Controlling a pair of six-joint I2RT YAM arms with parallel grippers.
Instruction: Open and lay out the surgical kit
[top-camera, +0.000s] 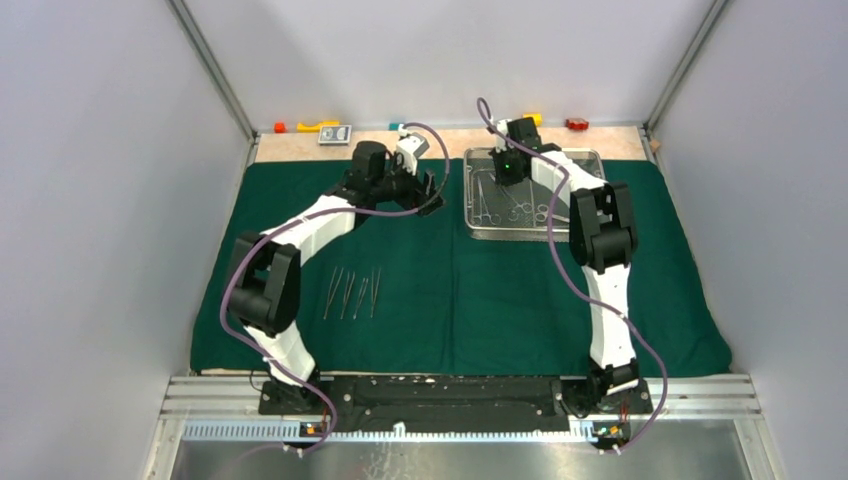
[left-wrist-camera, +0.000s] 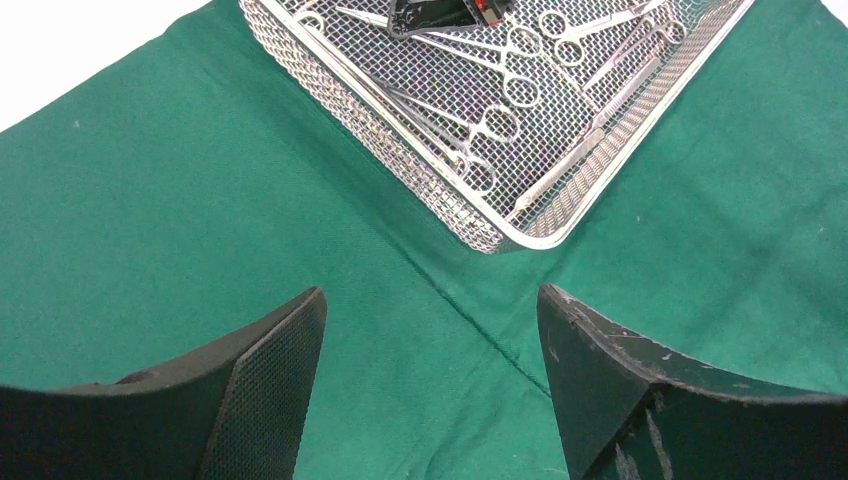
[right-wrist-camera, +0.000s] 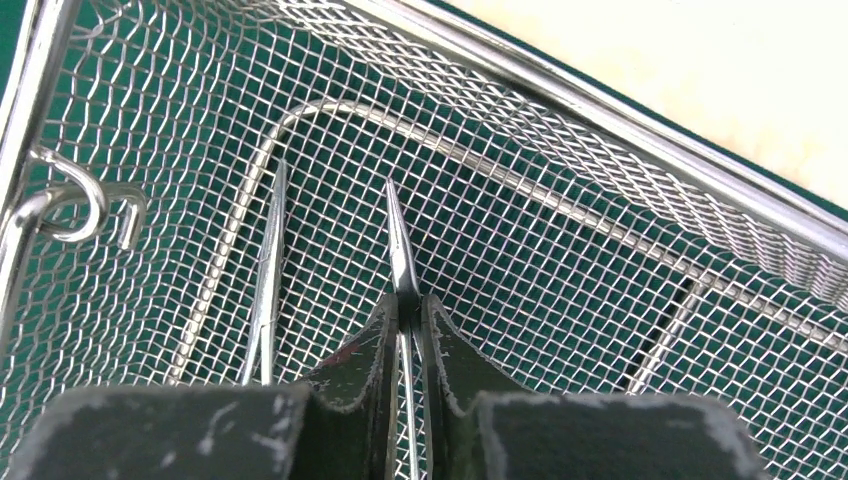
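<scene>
A wire mesh tray (top-camera: 480, 233) holds several ring-handled metal instruments. Inside it, my right gripper is shut on the shaft of a slim clamp, whose pointed tip sticks out past the fingers; its finger rings (left-wrist-camera: 523, 91) show in the left wrist view. A second slim instrument (right-wrist-camera: 268, 270) lies on the mesh just left of it. Outside the tray's near left corner hangs my left gripper, open over bare green cloth. Several thin tweezer-like instruments (top-camera: 348, 295) lie in a row on the cloth at left.
A long-handled instrument (left-wrist-camera: 560, 170) lies along one tray wall. Wire hooks (right-wrist-camera: 85, 205) stick out at the tray's side. Small coloured items and a boxed item (top-camera: 335, 135) line the back ledge. The green cloth (top-camera: 520, 310) is clear in front of the tray.
</scene>
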